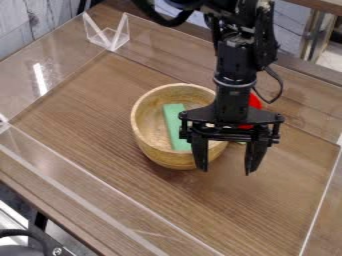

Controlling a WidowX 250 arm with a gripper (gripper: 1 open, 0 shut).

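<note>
The black gripper (233,152) hangs over the table at centre right, open, its two fingers pointing down with nothing visible between them. Just left of it is a wooden bowl (144,118) holding a green block (175,126). A red object (253,101) lies behind the gripper, mostly hidden by it.
The wooden table (80,140) is clear on the left and in the front. A clear plastic item (106,33) stands at the back left. A dark cable or part sits at the bottom left edge.
</note>
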